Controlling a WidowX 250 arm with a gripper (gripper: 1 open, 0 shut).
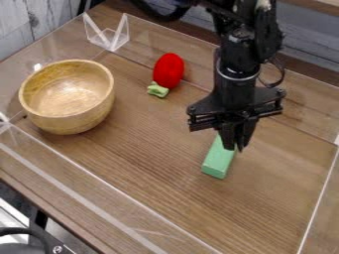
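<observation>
My gripper (231,125) is a black mechanism at the centre right, lowered over the upper end of a green block (217,159) lying on the wooden table (133,198). The gripper hides that end of the block; whether its fingers touch it or how far they are apart is not clear.
A wooden bowl (79,119) sits at the left. A red object (169,69) and a small light-green piece (158,90) lie behind the gripper. A clear plastic V-shaped stand is at the back left. The front of the table is clear.
</observation>
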